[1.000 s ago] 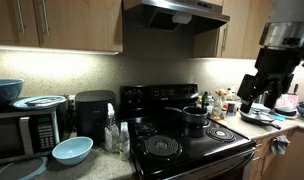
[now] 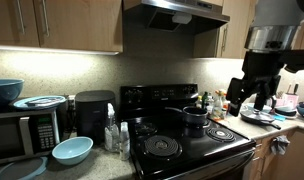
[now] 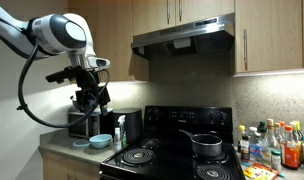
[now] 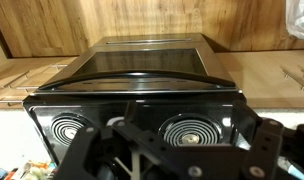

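My gripper is open in the wrist view, its dark fingers apart and nothing visible between them. Below it lies the black stove (image 4: 142,62), seen from above with its oven handle and front burners. In exterior view 1 the gripper (image 2: 242,95) hangs in the air in front of the stove's right side, clear of the surface. A dark pot (image 2: 195,116) sits on a back burner of the cooktop; exterior view 2 shows the pot (image 3: 205,145) with its long handle pointing left. On the left counter rests a light blue bowl (image 2: 72,151).
Left of the stove stand spray bottles (image 2: 112,128), a black appliance (image 2: 93,113) and a microwave (image 2: 24,134). Several bottles (image 3: 272,142) crowd the right counter. A range hood (image 3: 182,40) overhangs the stove. The front burners are bare.
In exterior view 1 the arm's wrist has turned and the gripper sits a little further left than before. The pot, bowl and bottles look unmoved.
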